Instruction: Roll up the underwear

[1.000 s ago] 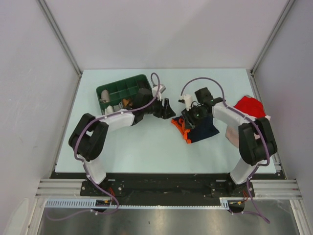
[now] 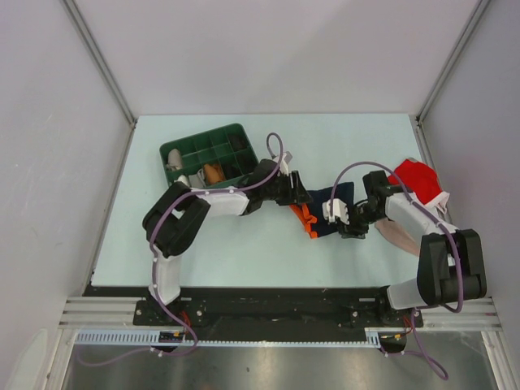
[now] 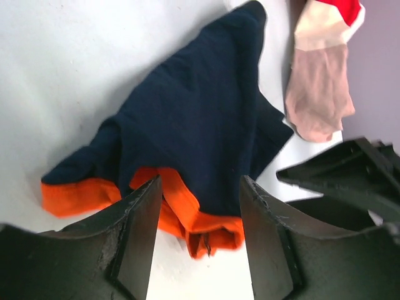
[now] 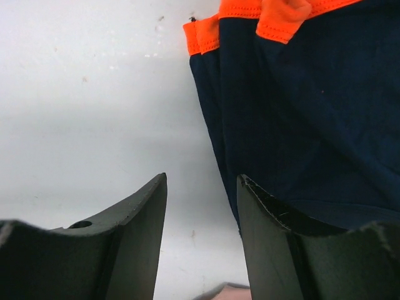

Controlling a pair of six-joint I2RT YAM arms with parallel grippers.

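The navy underwear (image 2: 341, 195) with orange waistband lies crumpled on the white table, its band toward the left. My left gripper (image 2: 294, 191) hangs over the band; in the left wrist view its fingers (image 3: 131, 237) stand apart above the orange fabric, holding nothing that shows. My right gripper (image 2: 348, 227) is low at the garment's front right. In the right wrist view the open fingers (image 4: 140, 231) sit at the dark folded edge, one over bare table, the other at the fabric (image 4: 312, 112).
A green divided box (image 2: 203, 142) with rolled items stands at back left. Red, white and pink cloths (image 2: 414, 179) lie at the right. The table's front and back are otherwise clear.
My right gripper has moved right and down to the garment's right part, whose edge now looks folded inward. My left gripper has moved right, further over the waistband.
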